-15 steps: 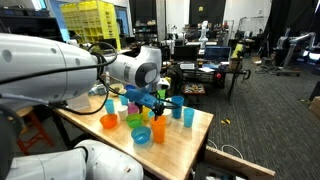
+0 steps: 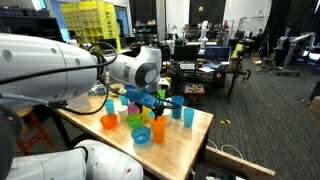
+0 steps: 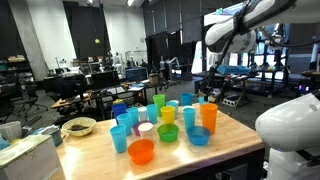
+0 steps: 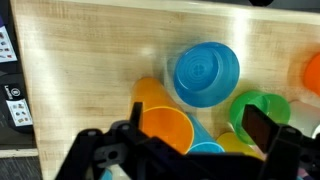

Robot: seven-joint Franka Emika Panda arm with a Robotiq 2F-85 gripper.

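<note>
Seen from above in the wrist view, my gripper stands open over the table, its two dark fingers apart. Below and between them shows an orange cup [image 4: 166,123], its mouth turned up toward the camera. Close by sits a blue bowl [image 4: 206,75], and a green bowl [image 4: 262,105] is partly covered by the right finger. In exterior view 2 the orange cup [image 3: 209,117] stands upright near the table's right end, next to the blue bowl [image 3: 198,135]. Whether the fingers touch the cup cannot be told.
Several colourful cups and bowls crowd the wooden table, among them an orange bowl [image 3: 141,152], a green bowl [image 3: 168,131] and a blue cup [image 3: 118,139]. A wicker basket [image 3: 78,126] stands farther left. Bare tabletop [image 4: 85,60] lies left of the orange cup in the wrist view.
</note>
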